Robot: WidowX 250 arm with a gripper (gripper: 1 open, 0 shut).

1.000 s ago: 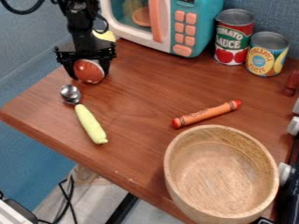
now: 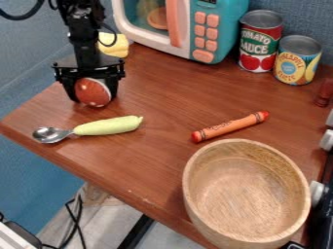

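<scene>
My black gripper (image 2: 92, 76) is at the upper left of the table, pointing down around a red, round object (image 2: 92, 91) with a pale patch, low at the table surface near the left edge. Whether the fingers press on it is hard to tell. Just below it a spoon (image 2: 53, 134) with a pale yellow-green handle (image 2: 109, 125) lies crosswise, bowl to the left, near the table's left edge.
A toy microwave (image 2: 182, 24), a sauce can (image 2: 259, 44) and a second can (image 2: 297, 63) stand at the back. An orange crayon (image 2: 229, 126) lies mid-right. A wooden bowl (image 2: 246, 225) fills the lower right. The table's middle is clear.
The spoon has swung from lying lengthwise to crosswise, its handle moving up and its bowl down-left. The gripper and red object have shifted very slightly.
</scene>
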